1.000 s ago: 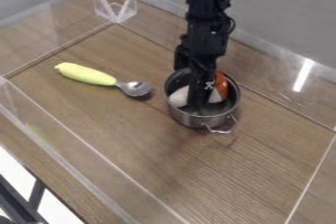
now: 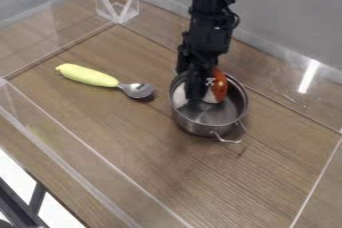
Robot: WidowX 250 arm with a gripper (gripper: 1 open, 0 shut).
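A black robot arm reaches down from the top into a steel pot (image 2: pixel 209 122) with a wire handle at its front right. My gripper (image 2: pixel 201 87) is low inside the pot, beside an orange object (image 2: pixel 221 86). A pale white item (image 2: pixel 179 96) shows at the pot's left inside. The fingertips are dark and partly hidden, so what lies between them is unclear.
A spoon (image 2: pixel 100 79) with a yellow handle lies left of the pot on the wooden surface (image 2: pixel 147 172). A clear V-shaped plastic piece (image 2: pixel 118 8) stands at the back left. Walls border the back; the front is clear.
My gripper has risen slightly within the pot and shifted a little to the left. The pot and spoon look about the same.
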